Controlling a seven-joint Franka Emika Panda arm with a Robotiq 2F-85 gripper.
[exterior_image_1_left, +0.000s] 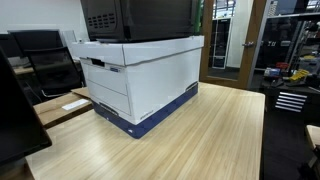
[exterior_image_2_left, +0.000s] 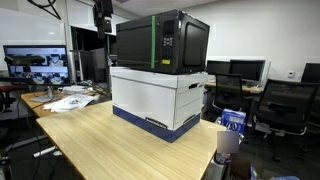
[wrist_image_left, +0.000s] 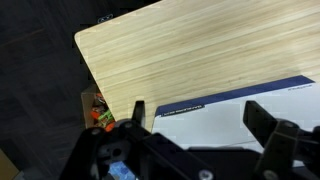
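Note:
In the wrist view my gripper points down over the table with its two dark fingers (wrist_image_left: 262, 122) wide apart and nothing between them. The white cardboard box with a blue base (wrist_image_left: 235, 112) lies below them. Exterior view 2 has the dark gripper (exterior_image_2_left: 103, 18) high at upper left, beside the microwave and well above the tabletop. A black microwave (exterior_image_2_left: 165, 42) rests on the white box (exterior_image_2_left: 150, 98), which stands on the wooden table (exterior_image_2_left: 110, 140).
Bare wood (exterior_image_1_left: 190, 135) lies in front of the box. A dark screen-like panel (exterior_image_1_left: 18, 115) takes up the left edge. Past the table's edge, a blue-and-white package (exterior_image_2_left: 232, 121) stands at right. Office chairs (exterior_image_2_left: 285, 105) and papers (exterior_image_2_left: 72, 102) are farther back.

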